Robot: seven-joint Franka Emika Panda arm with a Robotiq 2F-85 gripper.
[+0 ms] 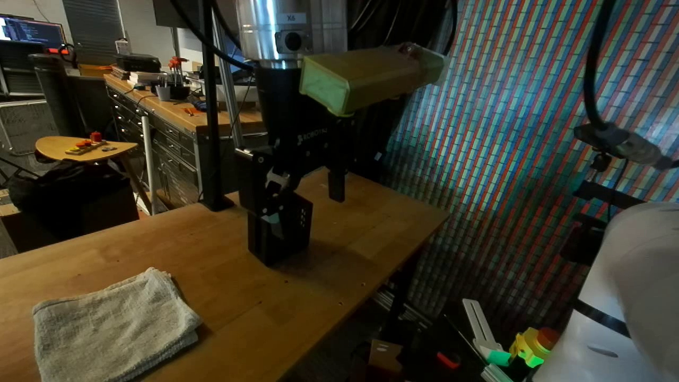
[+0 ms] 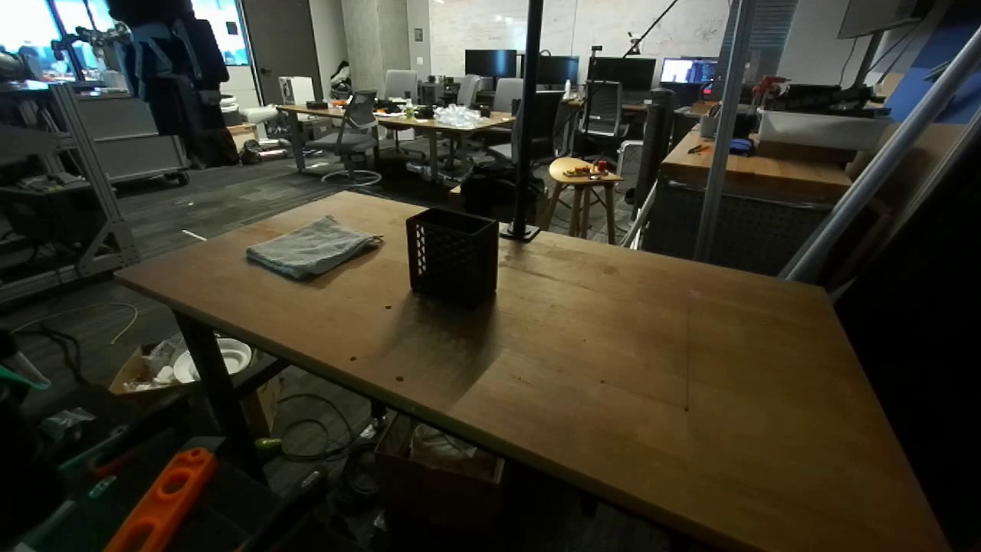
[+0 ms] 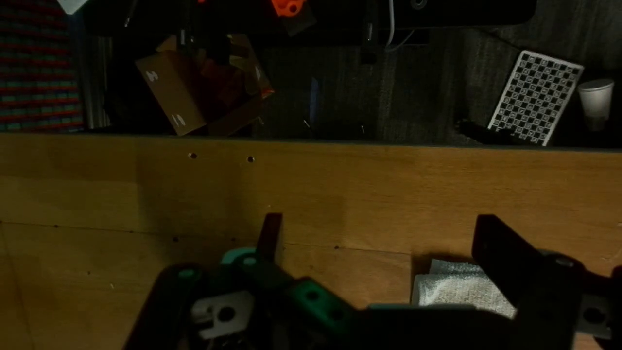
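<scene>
My gripper (image 1: 305,213) hangs over the table beside a small black crate (image 1: 297,226), seen in exterior view 1. From this angle one finger overlaps the crate; whether they touch cannot be told. The wrist view shows the gripper open, its two fingers wide apart and mostly bare wood visible between the tips, with the edge of the grey cloth next to the right finger. In exterior view 2 the crate (image 2: 452,257) stands upright with perforated sides, and the gripper appears at the upper left. A folded grey cloth (image 1: 114,324) lies flat on the table, partly behind a finger in the wrist view.
The wooden table (image 2: 625,368) is bare apart from crate and cloth. A black upright post (image 2: 526,119) rises at its far edge, close to the crate. Past the near edge are a cardboard box (image 3: 175,87) and other clutter on the floor.
</scene>
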